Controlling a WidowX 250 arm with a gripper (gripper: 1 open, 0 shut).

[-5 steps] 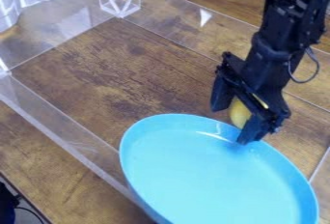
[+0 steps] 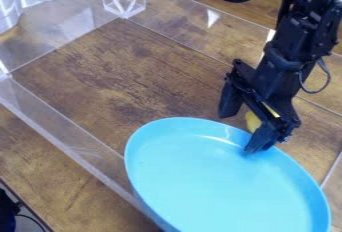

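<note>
My black gripper (image 2: 249, 116) is low over the back rim of a large blue oval plate (image 2: 214, 191), its fingers open. A small yellow object (image 2: 254, 122) is partly hidden behind and between the fingers; whether they touch it I cannot tell.
Clear plastic walls edge the wooden work area (image 2: 114, 76) on the left and back. The wood left of the gripper and behind the plate is bare. Black cables lie at the bottom-left corner.
Since a second ago the gripper has shifted slightly. The plate looks unmoved.
</note>
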